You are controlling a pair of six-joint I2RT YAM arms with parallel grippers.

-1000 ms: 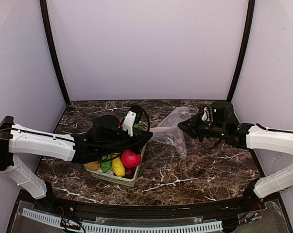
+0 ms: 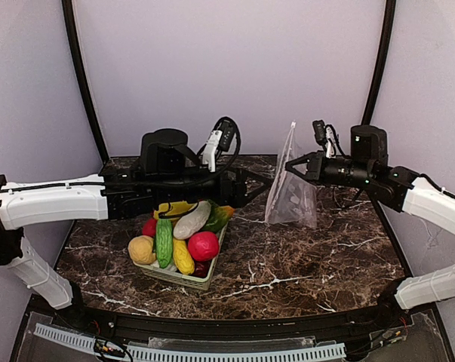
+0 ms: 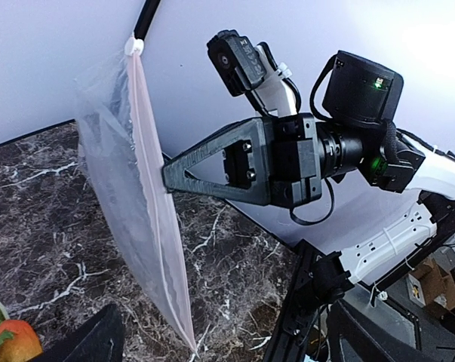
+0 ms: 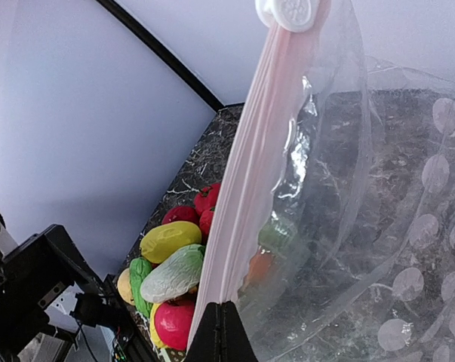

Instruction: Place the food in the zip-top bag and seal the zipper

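Observation:
A clear zip top bag (image 2: 295, 200) hangs upright from my right gripper (image 2: 291, 167), which is shut on its pinkish zipper strip (image 3: 148, 151). The white slider (image 4: 287, 10) sits at the strip's top. My left gripper (image 2: 257, 185) stands open just left of the bag, nothing between its fingers. In the right wrist view the strip runs down to my right gripper's fingertips (image 4: 219, 309). Toy food, including a red pepper or fruit (image 2: 203, 246), a green cucumber (image 2: 164, 243) and a pale cabbage (image 2: 191, 223), lies in a basket (image 2: 174, 278) below the left arm.
The marble table (image 2: 302, 271) is clear in front of the bag and to its right. Walls (image 2: 235, 75) enclose the back and both sides. The left arm reaches across above the basket, partly hiding it.
Both grippers have risen. The bag's zipper has swung from lying level toward the left gripper to hanging upright, and the left gripper is now apart from it.

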